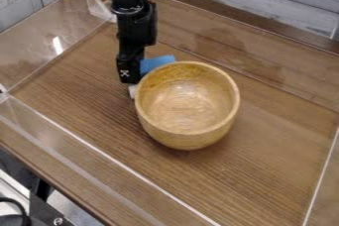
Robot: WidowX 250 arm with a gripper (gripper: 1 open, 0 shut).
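Observation:
My black gripper [130, 69] reaches down from the top of the view to just left of a blue object [159, 62], which lies behind a large tan bowl [187, 121]. A small pale piece shows under the fingertips, against the bowl's left rim. The gripper appears closed on something there, but exactly what is too small to tell.
The wooden table [79, 141] is bare to the left, right and front of the bowl. Raised edges border it at the left and at the back right. Dark cables lie at the lower left, off the table.

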